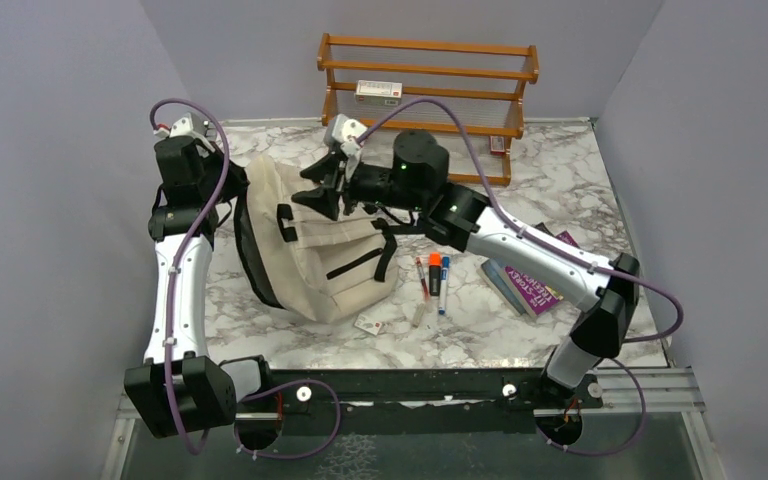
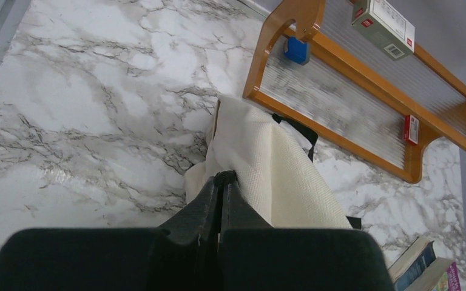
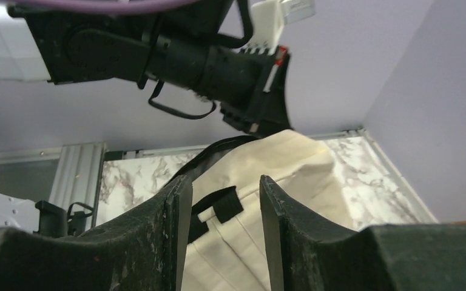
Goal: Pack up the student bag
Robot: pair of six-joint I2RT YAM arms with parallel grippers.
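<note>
The cream student bag (image 1: pixel 325 270) slumps on the left half of the table, with its dark lining (image 1: pixel 248 262) showing along the left edge. At its upper left, my left gripper (image 1: pixel 240 180) is shut on the bag's edge; in the left wrist view a bit of black trim (image 2: pixel 224 177) is pinched at the tips. My right gripper (image 1: pixel 305 187) hovers over the upper part of the bag. Its fingers (image 3: pixel 181 209) stand apart, and the bag's cream fabric and black strap show beyond them, with nothing held between.
A wooden rack (image 1: pixel 430 88) with a boxed item (image 1: pixel 378 92) stands at the back. Markers (image 1: pixel 434 275) and a small eraser (image 1: pixel 369 324) lie right of and in front of the bag. Books (image 1: pixel 528 288) lie on the right, partly under my right arm.
</note>
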